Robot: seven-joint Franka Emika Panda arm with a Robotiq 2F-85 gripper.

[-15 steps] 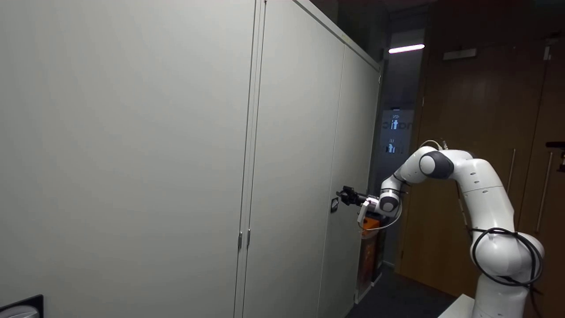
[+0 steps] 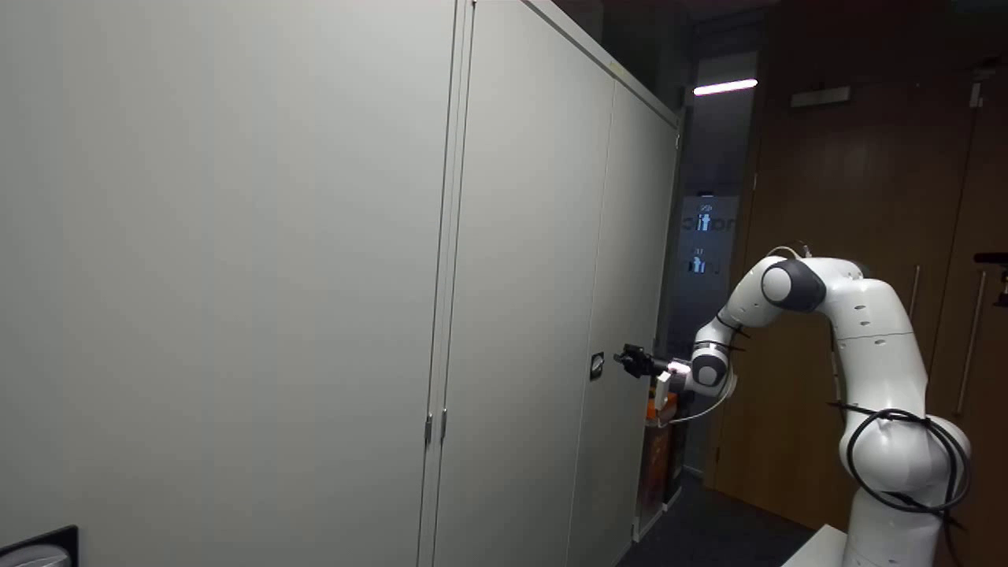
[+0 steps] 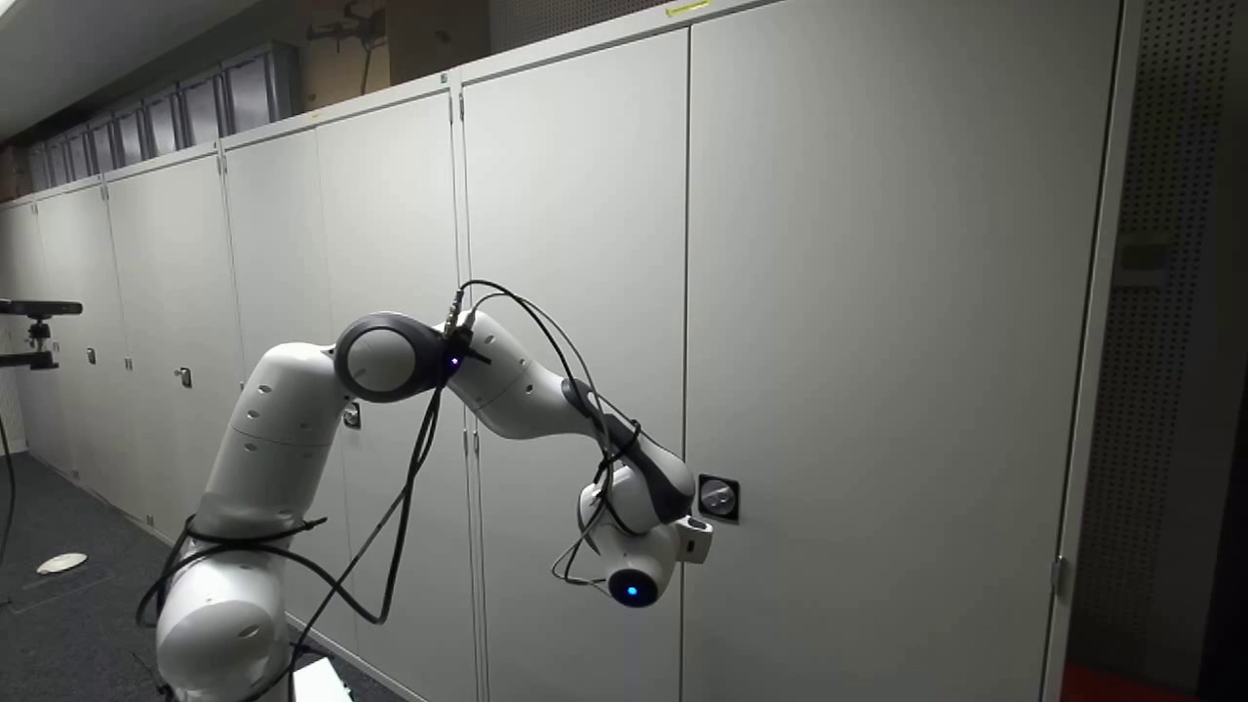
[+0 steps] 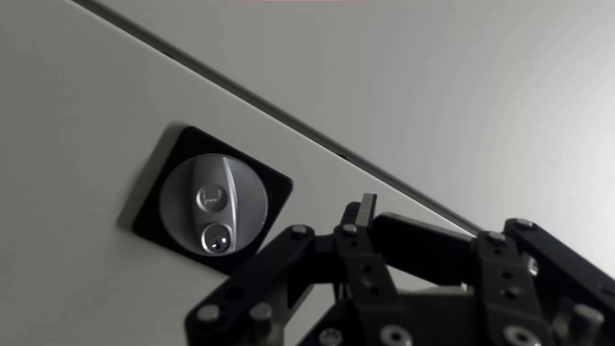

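The round grey turn handle (image 4: 199, 173) with a keyhole sits in a black square plate, left of centre in the wrist view. It is mounted on a pale cabinet door (image 3: 889, 292), close to the seam between two doors, which look closed. In exterior view 1 the same handle (image 2: 596, 365) lies just left of my gripper (image 2: 621, 358), which is held in front of the door, apart from the handle. Nothing shows between my gripper's shut fingers in the wrist view, where they stand to the lower right of the handle. The arm hides the gripper in exterior view 2.
A row of similar cabinets (image 3: 164, 304) runs off to the left, some with handles of their own. An orange item (image 2: 664, 406) is beyond the cabinet's end, behind the gripper. The space before the doors looks clear.
My gripper has drawn back from the cabinet door, to the right and slightly down in exterior view 1. The upper arm has risen a little. The doors look unchanged.
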